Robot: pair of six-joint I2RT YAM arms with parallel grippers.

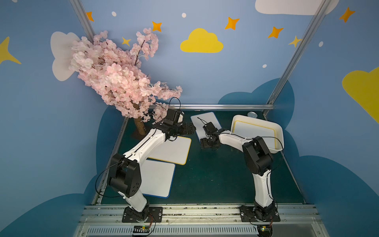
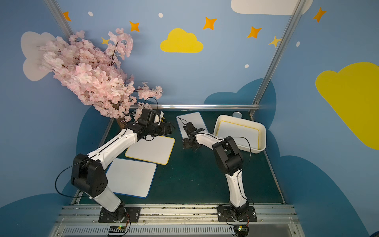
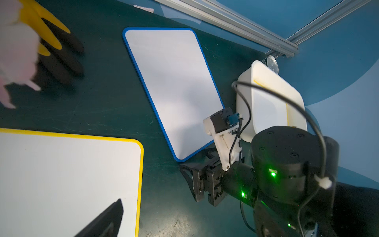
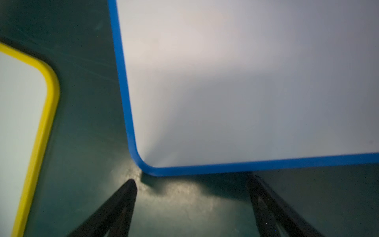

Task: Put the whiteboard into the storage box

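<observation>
A blue-edged whiteboard (image 3: 173, 79) lies flat on the dark green table, towards the back and left of the box. At its near edge my right gripper is open, fingers spread with only table showing between them; the board's near left corner lies just beyond. My left gripper (image 1: 190, 128) hangs open above the table, left of that board and near the yellow-edged whiteboard (image 3: 63, 173). Another blue-edged whiteboard (image 2: 132, 177) lies closer to the front left. The white storage box (image 1: 281, 144) stands at the back right with another yellow-edged board (image 1: 254, 131) inside.
A pink blossom tree (image 1: 118, 75) fills the back left corner. Under its branches lies a yellow and black glove (image 3: 55, 43). A clear round object (image 1: 252, 114) sits behind the box. The table's front middle (image 1: 213, 177) is bare.
</observation>
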